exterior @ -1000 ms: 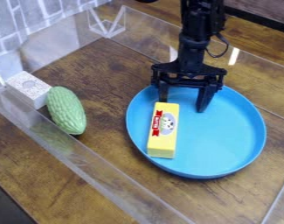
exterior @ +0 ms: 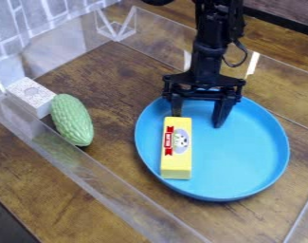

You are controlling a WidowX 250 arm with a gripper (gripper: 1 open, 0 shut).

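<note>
The black gripper (exterior: 198,100) hangs down over the back part of a blue plate (exterior: 244,152), its fingers spread wide apart, with no object visible between them. A yellow box (exterior: 178,147) with a red label lies on the front left of the plate, just in front of the left finger.
Left of the plate lie a green, ridged melon-like object (exterior: 70,119) and, behind it, a white block (exterior: 33,95). The wooden surface (exterior: 105,66) is clear at the back left. Transparent walls run along the edges.
The gripper and arm have shifted very slightly, and the plate and box have moved slightly toward the front; the other objects look unmoved.
</note>
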